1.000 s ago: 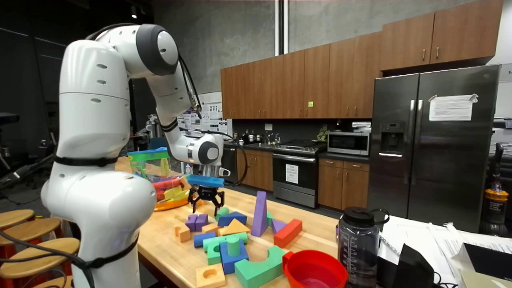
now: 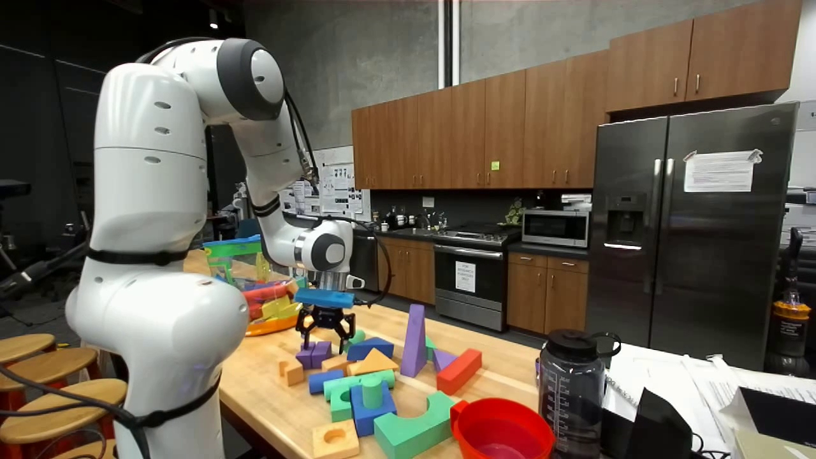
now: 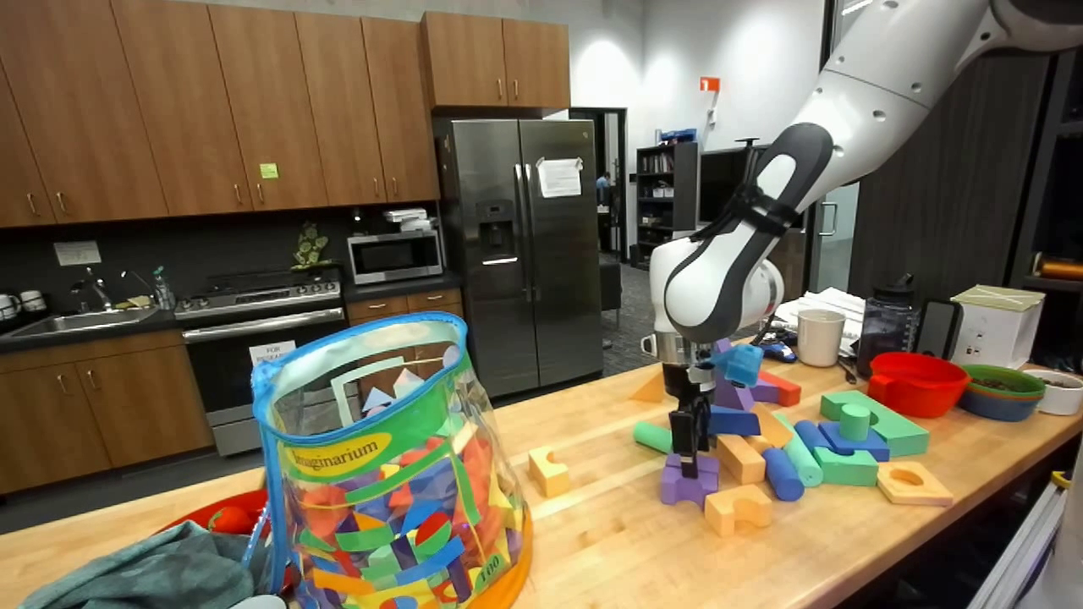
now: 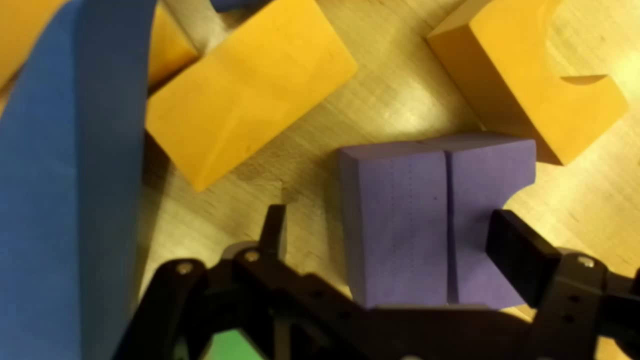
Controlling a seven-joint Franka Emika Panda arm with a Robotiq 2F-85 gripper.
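Observation:
Two purple blocks (image 4: 399,231) sit side by side on the wooden table, a thin seam between them; the one on the right has a curved notch. In the wrist view my open gripper spans the pair, its right finger (image 4: 517,255) overlapping the notched block and its left finger standing off to the left over bare wood. Whether either finger touches them I cannot tell. Exterior view 1 has the gripper (image 2: 324,344) low at the purple blocks (image 2: 315,356). From the other side, the gripper (image 3: 690,457) partly covers the purple blocks (image 3: 682,487).
Close by lie a notched orange block (image 4: 510,78), a plain orange block (image 4: 252,90) and a green cylinder (image 3: 652,436). Several more blocks crowd the table toward the red cup (image 2: 501,432). A clear block bag (image 3: 396,467) stands left in exterior view 2, with open tabletop between.
My gripper has come down and slightly left in exterior view 1, closer to the purple blocks. It stays open, and the blocks look unmoved.

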